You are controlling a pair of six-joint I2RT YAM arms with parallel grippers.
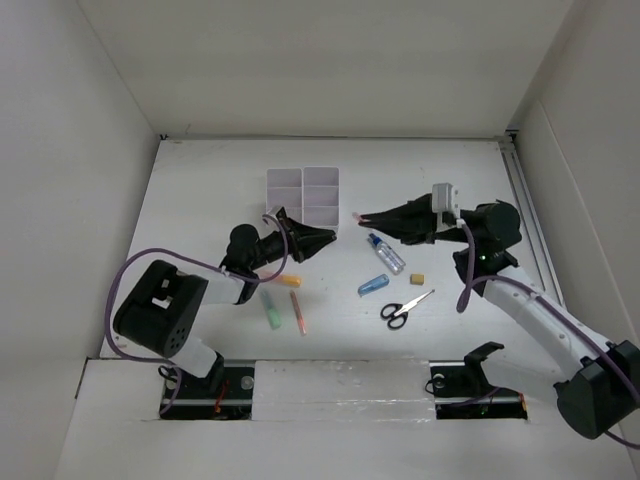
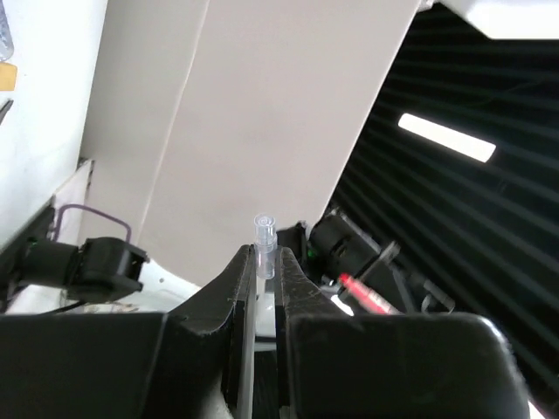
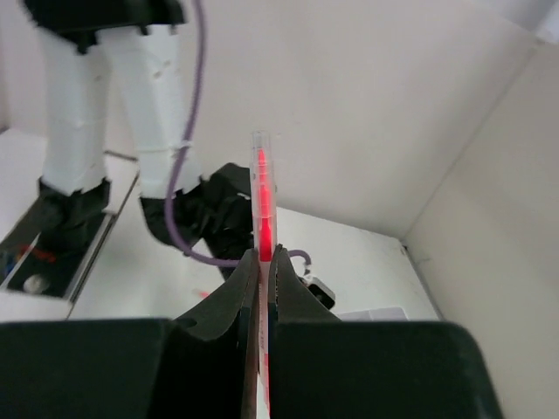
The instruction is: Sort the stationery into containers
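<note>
Out in front of the compartment tray, my left gripper is shut. In the left wrist view a small clear cap-like tube rises from between its fingertips. My right gripper is to the right of the left one, a short gap away, and is shut on a slim pink pen with a clear end. Just its pink tip pokes out in the top view. On the table lie a green marker, an orange-red pen and a yellow-orange piece, partly behind the left arm.
Right of centre lie a clear blue-capped bottle, a blue item, a yellow block and scissors. The left forearm covers the tray's lower-left part. The table's back right is clear.
</note>
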